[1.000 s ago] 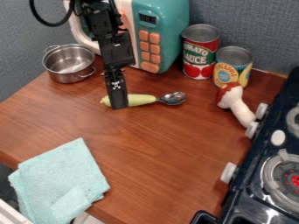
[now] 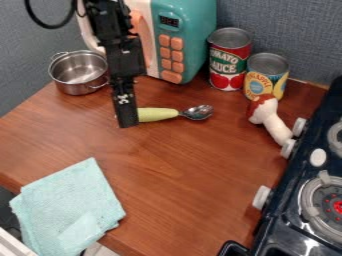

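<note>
My black gripper reaches down over the left end of a pale yellow-green handled spoon, whose metal bowl points right on the wooden counter. Whether the fingers are open or shut, or hold the handle, I cannot tell.
A steel pot sits back left, a toy microwave behind the arm, two cans at back right. A white mushroom toy with a red cap lies beside the black stove. A folded cloth lies front left; the middle counter is clear.
My gripper has shifted slightly left along the spoon's handle, and the arm stands more upright. The spoon looks unmoved.
</note>
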